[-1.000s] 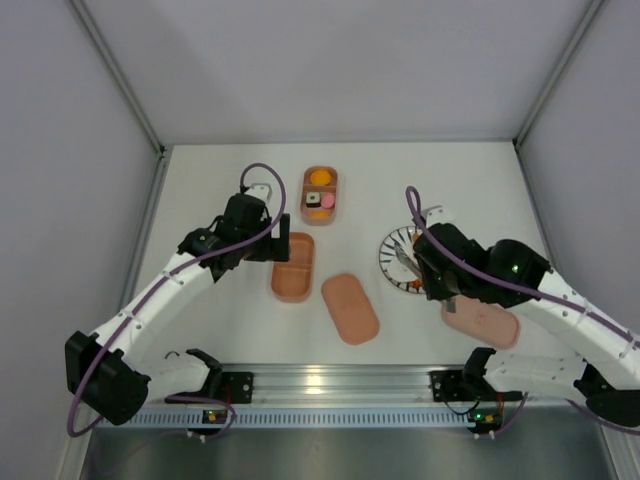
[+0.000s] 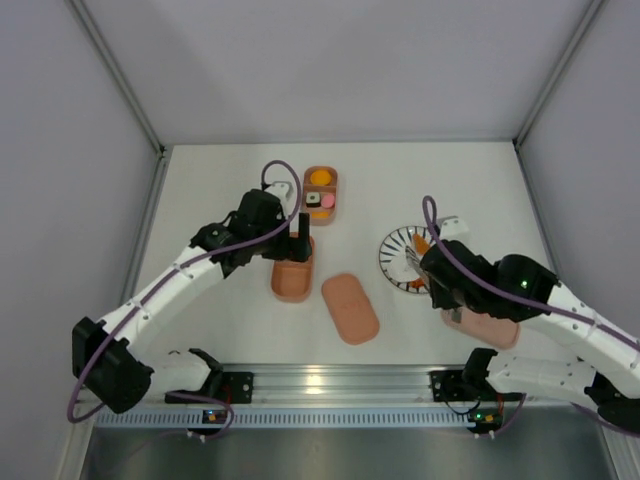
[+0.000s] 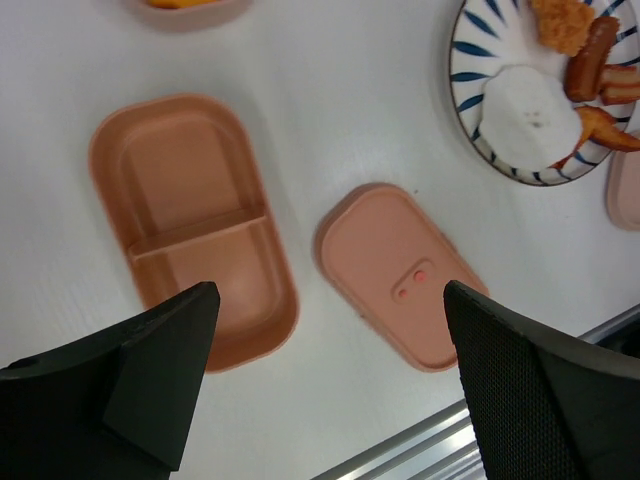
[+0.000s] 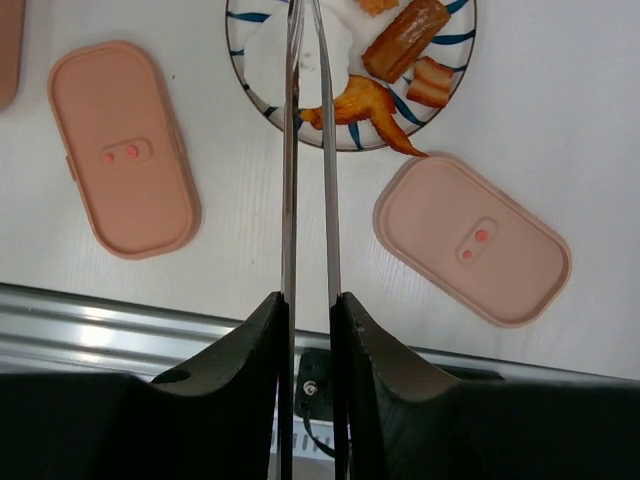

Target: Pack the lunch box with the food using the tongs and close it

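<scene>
The plate [image 4: 468,75] with a striped rim carries a round white food [image 4: 268,55], a sausage [image 4: 405,38], a bacon piece [image 4: 430,82] and an orange wing-shaped piece [image 4: 370,105]. Long metal tongs [image 4: 332,200] run between the fingers of my right gripper, which is closed around them. They reach over the white food; their tips are out of the right wrist view. My left gripper is wide open and empty, above an empty two-compartment lunch box [image 3: 180,170] and a lid [image 3: 400,270].
Behind, a filled lunch box [image 2: 320,190] holds orange, pink and dark-and-white pieces. A second lid [image 4: 472,240] lies in front of the plate at the right. The white table [image 2: 215,185] is clear at the back left.
My left gripper has shifted to the right, over the empty box. The right arm has moved slightly to the right; the tongs still show over the plate.
</scene>
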